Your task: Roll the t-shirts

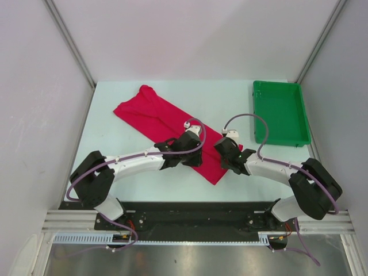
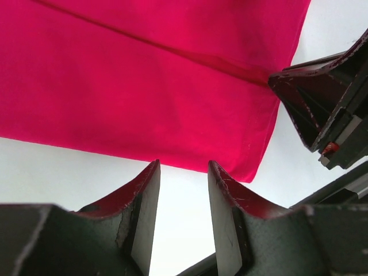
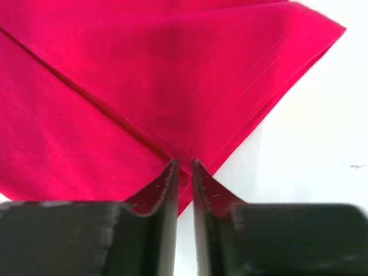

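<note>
A red t-shirt [image 1: 152, 118] lies flat in a long diagonal strip across the table, its lower right end folded at an angle. My left gripper hangs over the lower part of the shirt near its edge, fingertips apart with only a gap between them. My right gripper is at the folded right end, fingertips slightly apart over the crease and hem. Whether it touches the cloth is unclear. Its black body also shows at the right of the left wrist view.
A green tray [image 1: 279, 112] stands at the back right of the white table [image 1: 213, 95]. The table is otherwise bare to the left of and behind the shirt.
</note>
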